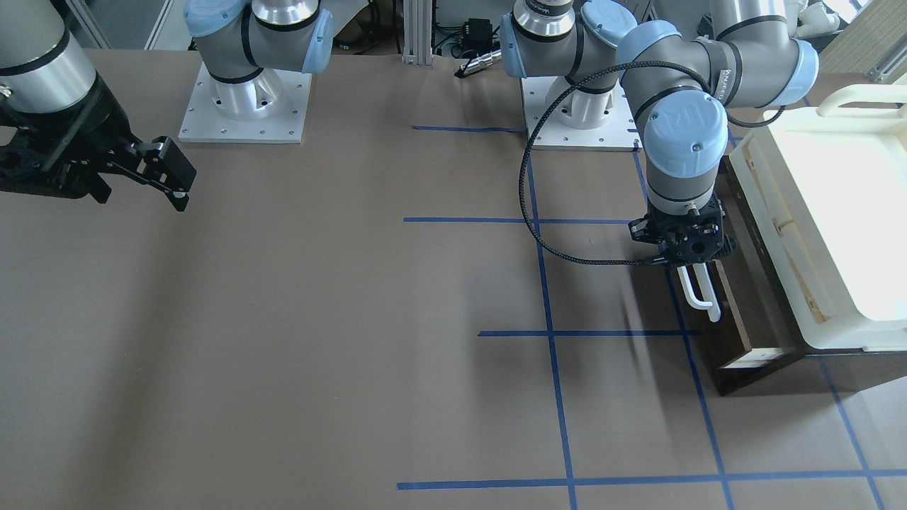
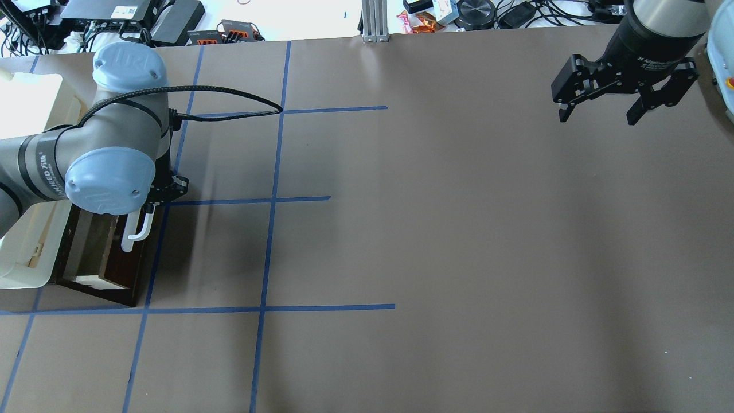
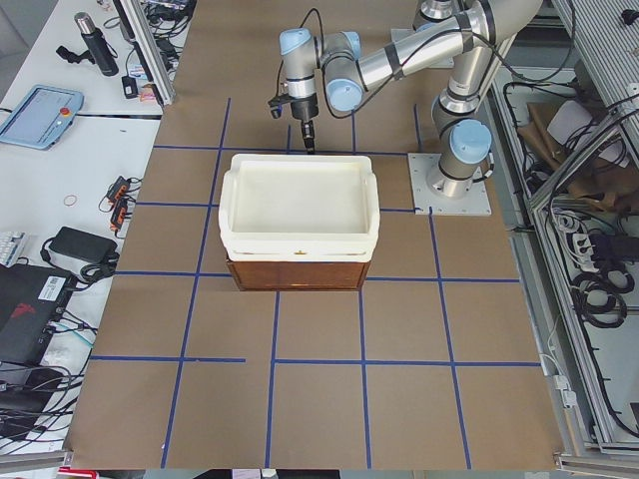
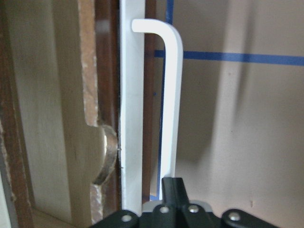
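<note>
A dark wooden drawer (image 1: 735, 340) juts from a dark box under a white bin (image 1: 837, 212), with a white handle (image 4: 171, 95) on its front. My gripper (image 1: 689, 255) is down at that handle; in the left wrist view its black tip (image 4: 173, 194) covers the handle's near end. Whether the fingers are shut on the handle or only touching it is hard to see. The drawer's inside shows bare wood in the left wrist view.
A second arm's black gripper (image 2: 626, 89) hangs over the far side of the taped floor (image 2: 440, 227), which is clear between the two arms.
</note>
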